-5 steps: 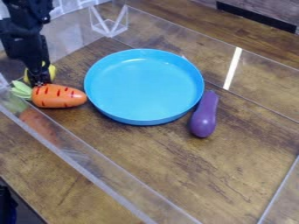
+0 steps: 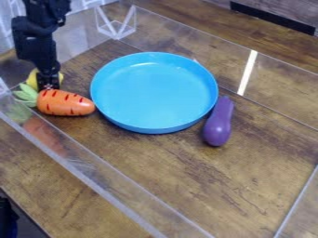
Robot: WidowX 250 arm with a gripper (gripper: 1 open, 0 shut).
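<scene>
My black gripper reaches down at the upper left, its fingertips over a yellow object that is mostly hidden behind it; whether the fingers touch it I cannot tell. Just in front lies an orange toy carrot with pale green leaves. A round blue plate sits in the middle, and a purple toy eggplant lies to its right.
A white wire-like holder stands at the back near a clear plastic wall. Clear panels edge the wooden surface, which is free in front of the plate and eggplant.
My gripper has shifted slightly to the right over the yellow object. The carrot has shifted slightly to the right.
</scene>
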